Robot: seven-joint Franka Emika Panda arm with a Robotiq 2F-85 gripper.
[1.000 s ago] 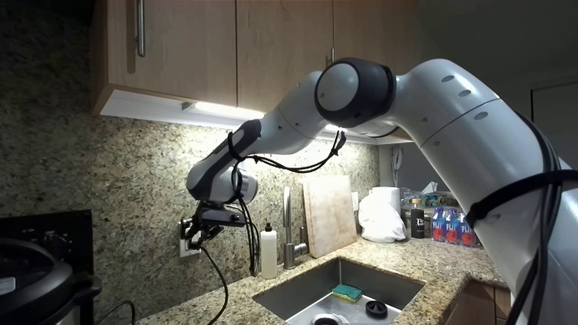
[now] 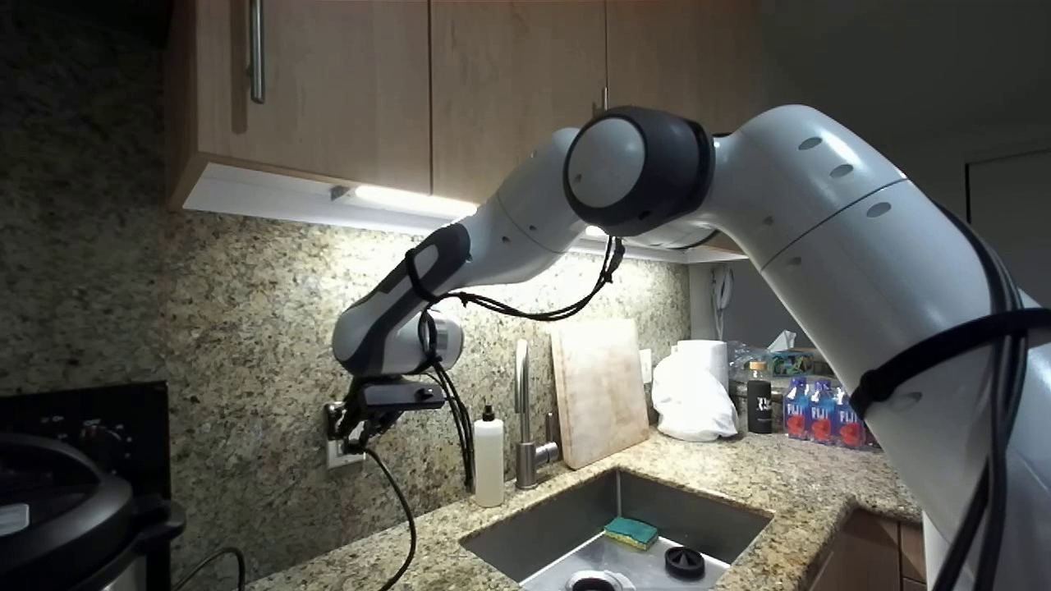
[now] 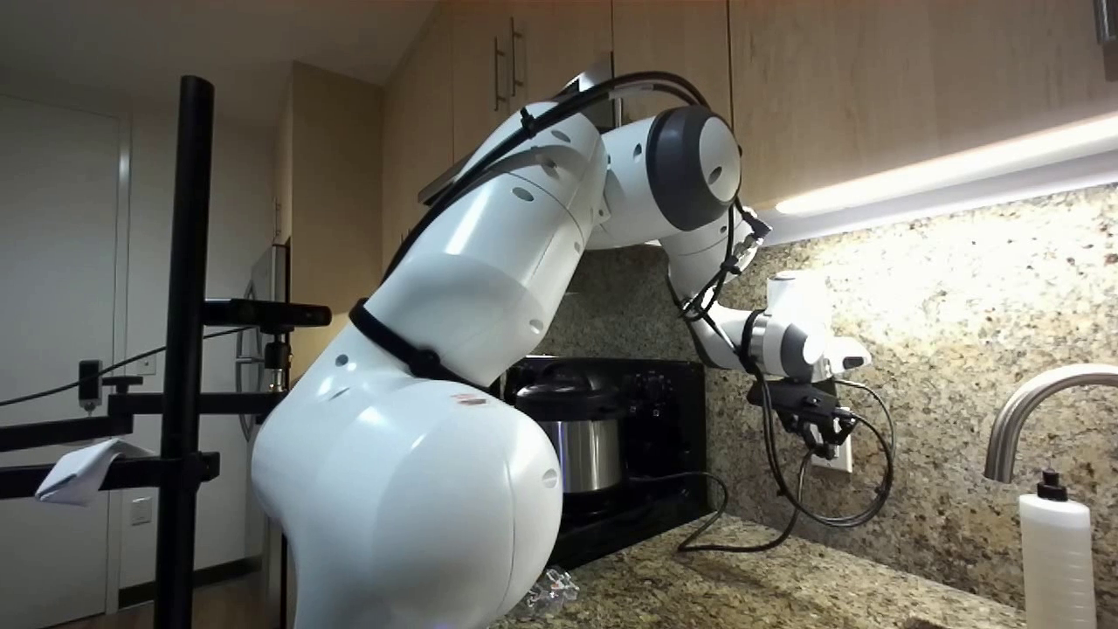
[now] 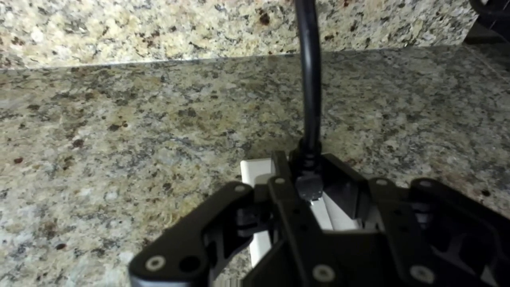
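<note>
A black plug (image 4: 309, 185) with its cord (image 4: 310, 71) is held between the fingers of my gripper, which is shut on it. Right behind the fingers, in the wrist view, lies the white wall outlet (image 4: 258, 167), mostly covered by the fingers. In exterior view 1 my gripper (image 2: 355, 425) is at the backsplash, over the outlet (image 2: 342, 457). Exterior view 2 has the gripper (image 3: 825, 432) close against the outlet (image 3: 841, 456) too. Whether the plug's prongs sit in the slots I cannot tell.
The cord hangs to the counter (image 3: 671, 577) and runs toward the pressure cooker (image 3: 587, 451). A white bottle (image 2: 488, 461), the faucet (image 2: 525, 414) and the sink (image 2: 562, 512) lie to the right. Cabinets (image 2: 325, 89) overhang the arm.
In exterior view 1 the arm and wrist have shifted slightly left, and the wrist's tilt has changed a little. The gripper stays at the outlet, with the cord below it.
</note>
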